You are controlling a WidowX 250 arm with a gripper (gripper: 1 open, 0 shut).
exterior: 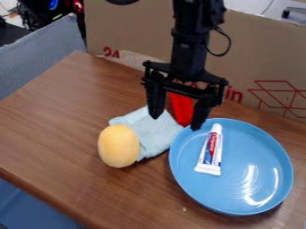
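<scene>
The black gripper (176, 114) hangs over a pale blue cloth (148, 137), its two fingers spread apart and pointing down. Behind it, partly hidden, is a red object (182, 107). A yellow, rounded object (117, 147) lies at the cloth's left front. To the right, a white Colgate toothpaste tube (210, 152) rests on a blue plate (257, 170). Whether anything touches the fingertips is hard to tell.
A cardboard box panel (257, 67) stands along the back of the wooden table (54, 121). The table's left part is clear, with a grey padded edge and blue area beyond it.
</scene>
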